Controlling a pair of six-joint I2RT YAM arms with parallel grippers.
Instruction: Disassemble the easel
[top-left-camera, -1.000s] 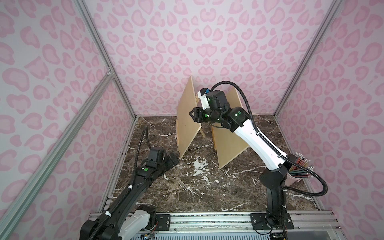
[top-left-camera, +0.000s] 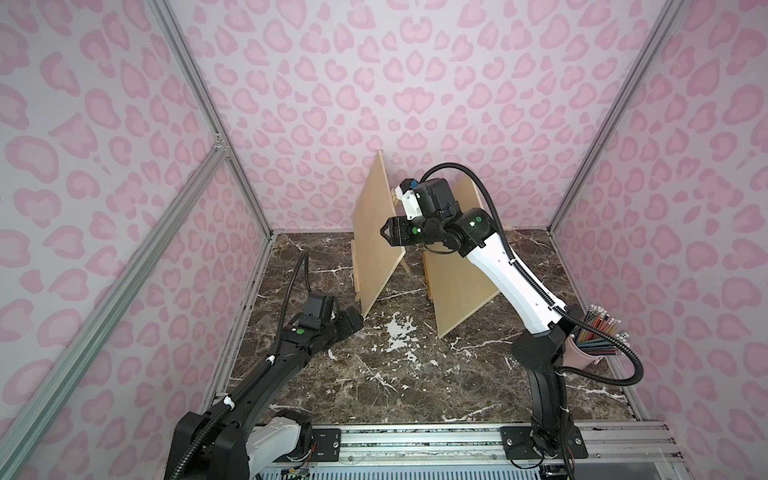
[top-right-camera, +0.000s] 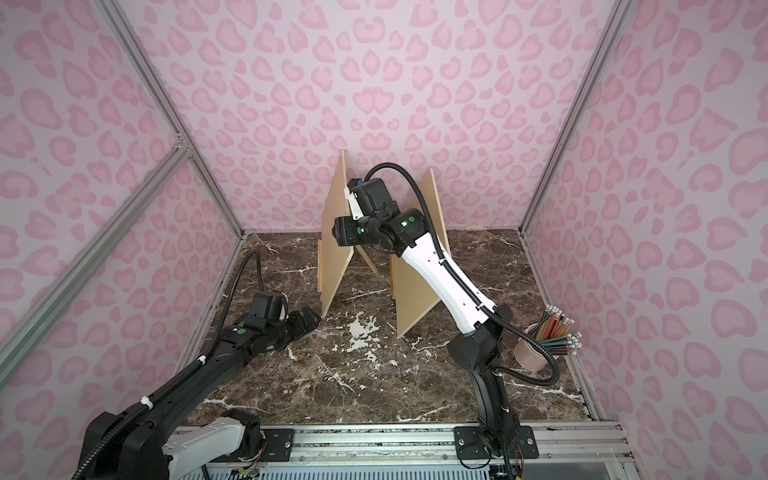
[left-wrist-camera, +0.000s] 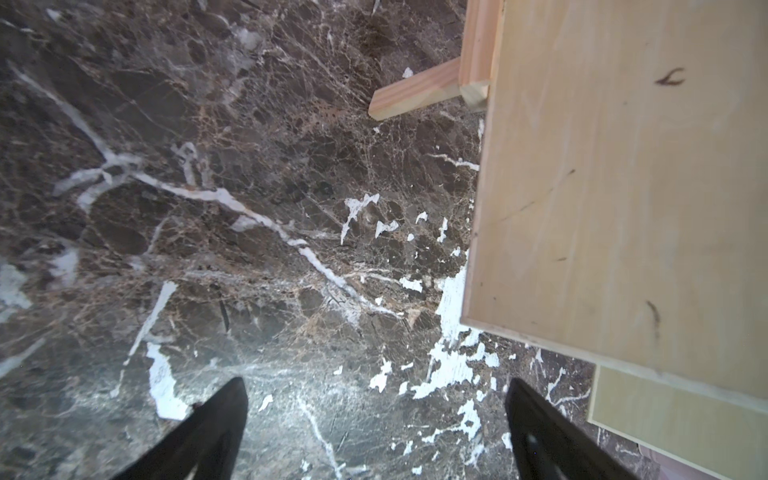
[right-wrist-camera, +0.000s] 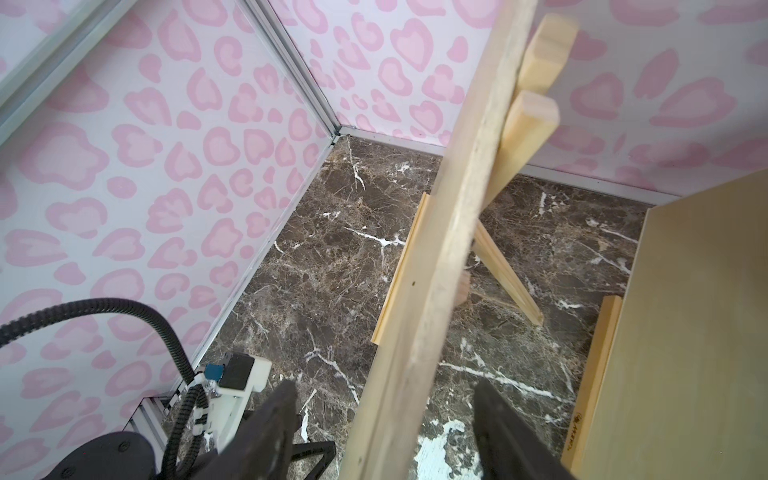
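Observation:
The left easel's light wooden board (top-left-camera: 373, 232) stands upright on wooden supports (right-wrist-camera: 504, 268). My right gripper is over the near part of that board's top edge (right-wrist-camera: 432, 288), which lies between its part-open fingers; contact is not clear. My left gripper is low beside the board's lower front corner, open, with nothing between its fingers; in the left wrist view the board (left-wrist-camera: 608, 184) and a wooden foot (left-wrist-camera: 412, 92) are to its right.
A second board (top-left-camera: 456, 296) stands to the right. A cup of pencils is at the right edge. The front middle and left of the marble surface (top-right-camera: 344, 384) are clear.
My left gripper has moved slightly right and forward, toward the board's lower corner. My right gripper has shifted very slightly, and the left board's top has moved a little left.

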